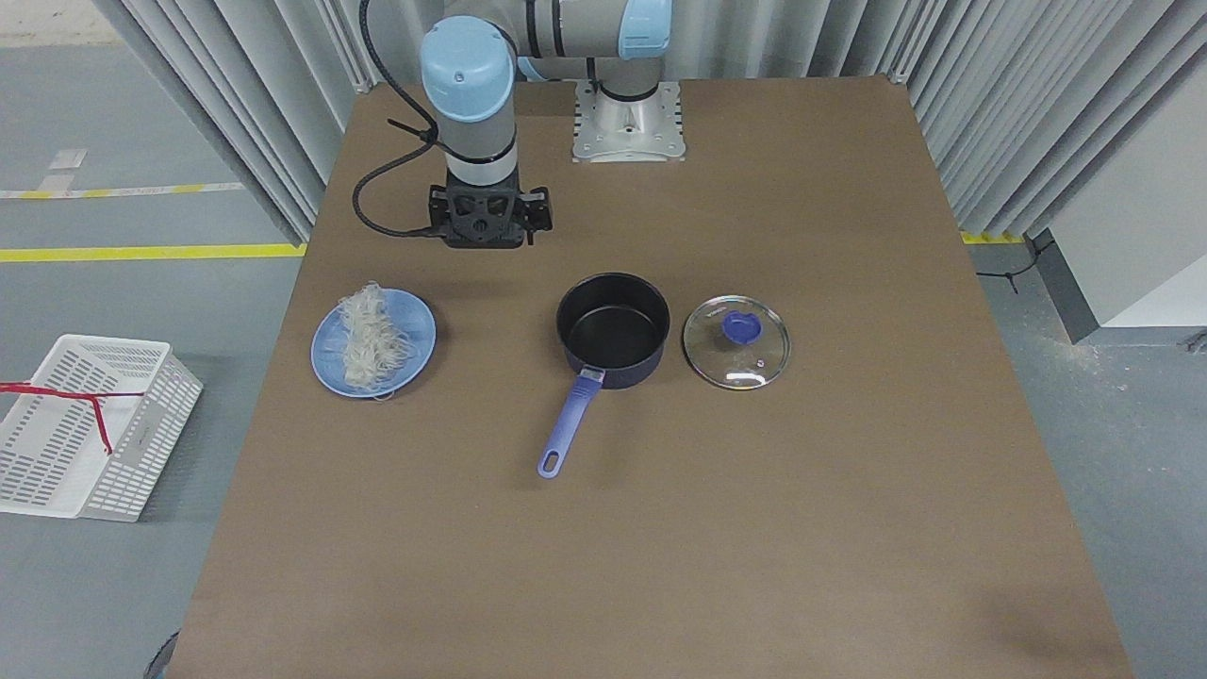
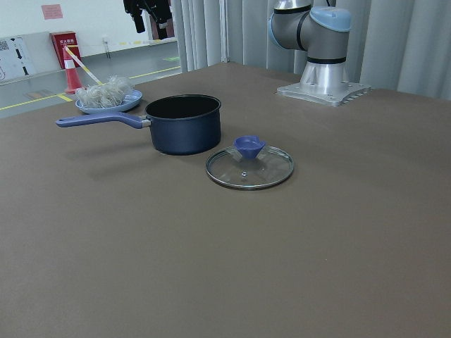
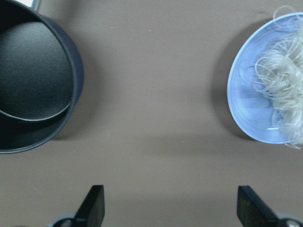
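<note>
A blue plate point(image 1: 413, 328) holding white noodle-like strands point(image 1: 368, 339) sits at the left of the table. In the centre stands an empty dark saucepan point(image 1: 611, 328) with a blue handle point(image 2: 95, 120); its glass lid point(image 1: 735, 351) with a blue knob lies to its right. My gripper hangs above the table, behind and between plate and pan in the front view. In the wrist view its two fingers are wide apart with nothing between them, the pan to one side and the plate to the other.
The brown table point(image 1: 679, 532) is clear at the front and right. The robot base point(image 1: 628, 136) is at the back edge. A white crate point(image 1: 136, 464) is on the floor to the left.
</note>
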